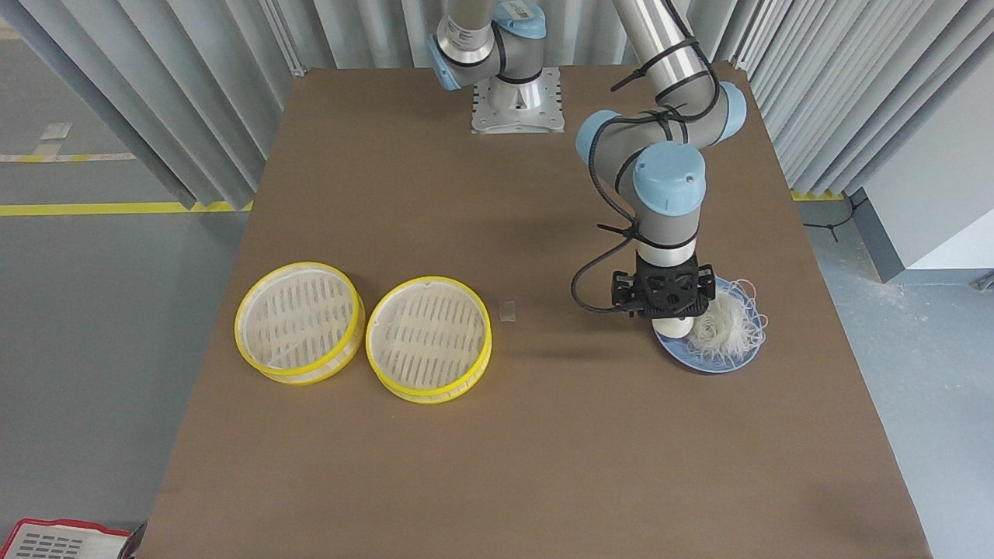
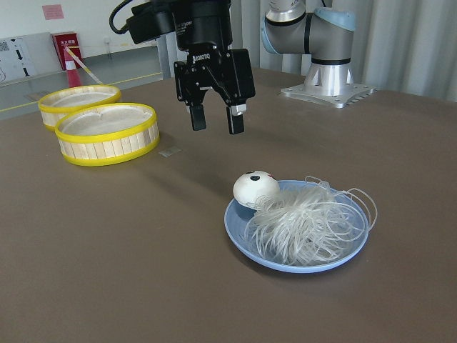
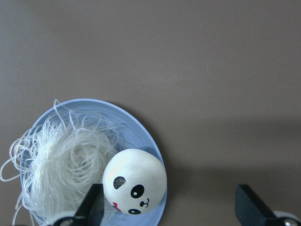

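Observation:
A blue plate [image 2: 241, 239] at the table's right holds a white panda-faced ball [image 2: 255, 188] and a tangle of translucent noodle-like strands [image 2: 305, 226]. My gripper [image 2: 217, 123] is open, hanging above and just left of the ball, nothing between its fingers. In the wrist view the ball [image 3: 135, 181] sits below near the left fingertip; the fingers stand wide apart. In the front view the gripper body partly hides the plate [image 1: 694, 363].
Two yellow-rimmed round steamer baskets [image 1: 304, 321] stand on the left of the brown table [image 1: 522, 456]. My own arm's base [image 2: 328, 89] is at the back. The front and middle of the table are clear.

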